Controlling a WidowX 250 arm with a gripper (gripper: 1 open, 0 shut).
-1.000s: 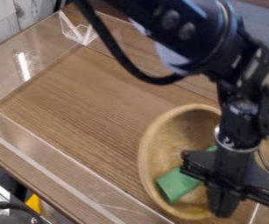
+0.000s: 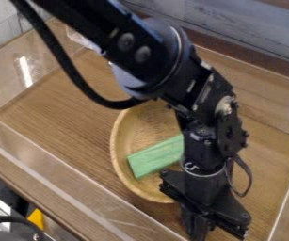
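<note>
A tan bowl [image 2: 130, 132] sits on the wooden table, partly hidden behind the black gripper [image 2: 200, 222]. A green block [image 2: 155, 156] lies inside the bowl, left of the gripper. The gripper is low at the bottom right, over the bowl's right and front part, its fingertips at the lower edge of the view. It looks shut, with nothing seen between its fingers, though the tips are dark and hard to make out.
Bare wooden table [image 2: 58, 104] fills the left and the upper right. Clear strips or edges run along the left and right sides. A dark gap with a small yellow item shows at the lower left.
The gripper has moved left and down to the front of the bowl, and the arm now covers more of the bowl. The bowl appears further left and up than one second ago.
</note>
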